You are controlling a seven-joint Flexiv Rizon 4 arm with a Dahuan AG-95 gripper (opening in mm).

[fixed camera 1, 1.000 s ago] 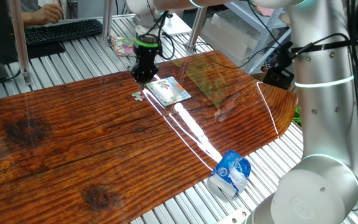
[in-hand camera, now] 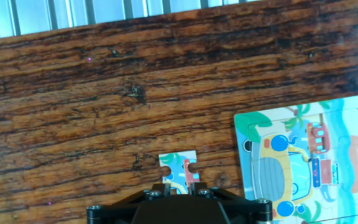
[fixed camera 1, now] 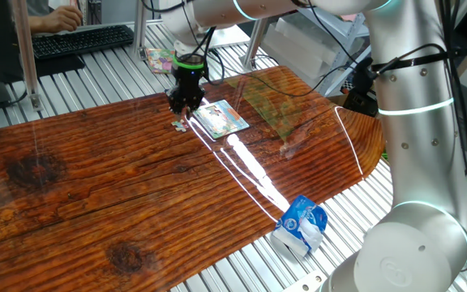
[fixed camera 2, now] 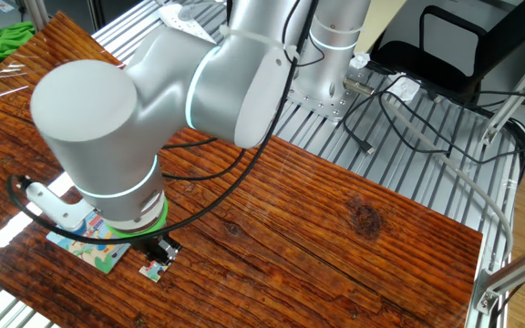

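Observation:
A small puzzle piece (in-hand camera: 180, 168) with green, blue and red print lies flat on the wooden board, just ahead of my gripper in the wrist view. The fingertips show a narrow gap, with the piece's near part visible between and beyond them; they look apart from each other. In exterior view 1 the gripper (fixed camera 1: 186, 112) points down right beside the piece (fixed camera 1: 179, 126). From exterior view 2 the piece (fixed camera 2: 154, 271) shows just under the dark gripper (fixed camera 2: 169, 253). The framed picture puzzle (in-hand camera: 306, 163), with a yellow car, lies to the right of the piece.
A blue-and-white packet (fixed camera 1: 302, 225) rests at the board's near edge. Another colourful card (fixed camera 1: 160, 60) lies on the slatted table beyond the board. Loose black cable (fixed camera 2: 199, 173) hangs round the arm. Most of the wooden board (fixed camera 1: 96, 186) is clear.
The gripper has shifted slightly to the left in exterior view 1, and the wrist has tilted a little. The puzzle piece and framed puzzle have stayed put.

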